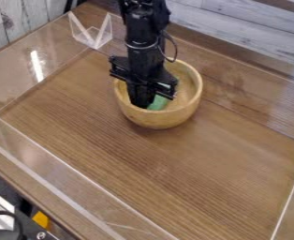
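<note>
My black gripper (142, 92) reaches down from the top into a wooden bowl (175, 114) at the upper middle of the table. A green object (160, 101) lies in the bowl, partly hidden behind the gripper. The fingertips are low inside the bowl near its front left, and I cannot make out clearly whether anything is between them.
The wooden table (137, 178) is clear in front and to the right. Pale walls or boards border the back, and a small yellow item (41, 219) with dark cable sits at the lower left edge.
</note>
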